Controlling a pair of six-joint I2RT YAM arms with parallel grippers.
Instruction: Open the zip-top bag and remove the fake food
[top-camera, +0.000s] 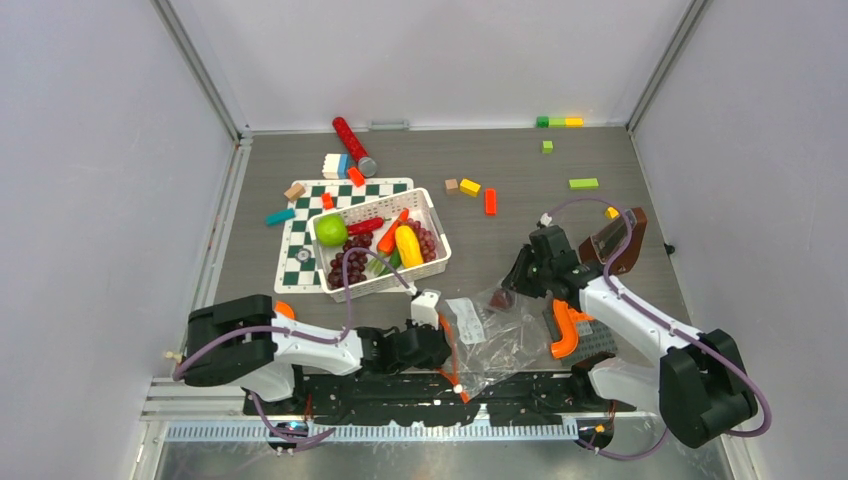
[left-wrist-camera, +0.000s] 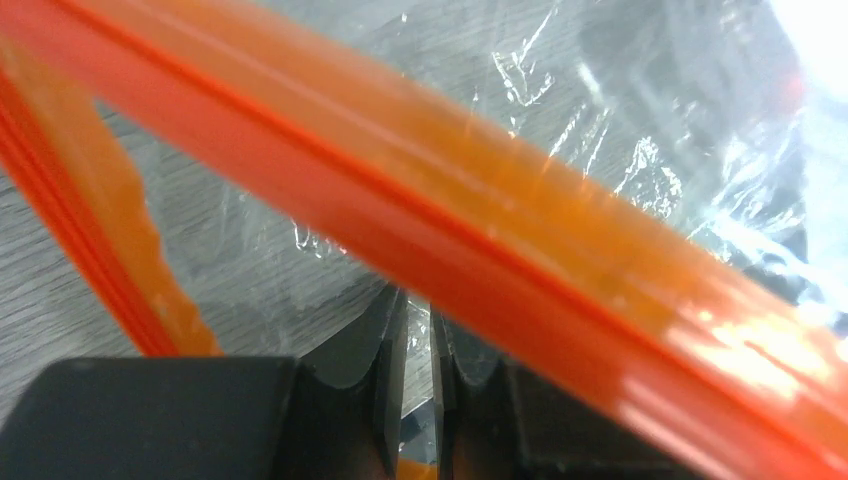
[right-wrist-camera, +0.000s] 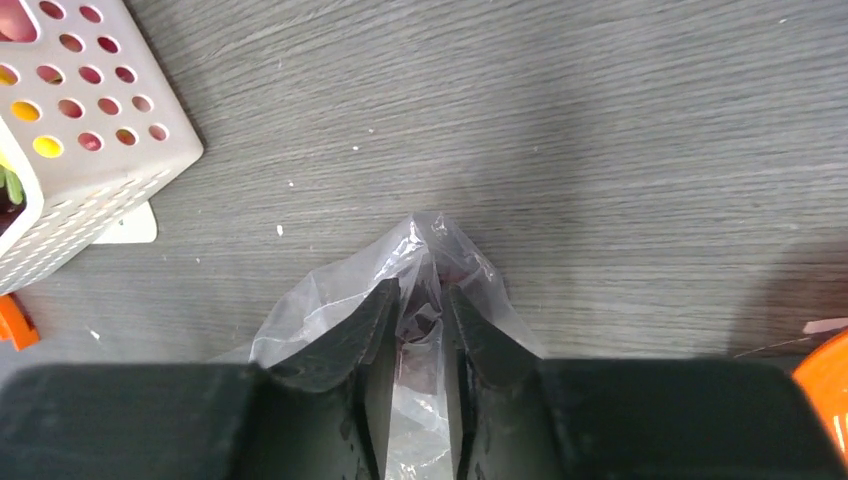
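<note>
The clear zip top bag (top-camera: 505, 335) lies flat near the front edge, its orange zip edge (left-wrist-camera: 420, 230) crossing close over my left gripper. That gripper is part open, a narrow gap between its fingertips and clear plastic seen through it; whether any film is caught there is unclear. At the bag's far corner, my right gripper is also part open, its fingers on either side of crumpled film (right-wrist-camera: 430, 265). A dark reddish food piece (right-wrist-camera: 418, 365) shows inside the bag, just behind those fingers.
A white basket (top-camera: 440, 240) of fake fruit and vegetables stands left of the bag on a checkered board (top-camera: 290, 260). Right of the bag lie an orange curved piece (top-camera: 566, 335) and a brown case (top-camera: 625, 245). Several blocks are scattered farther back.
</note>
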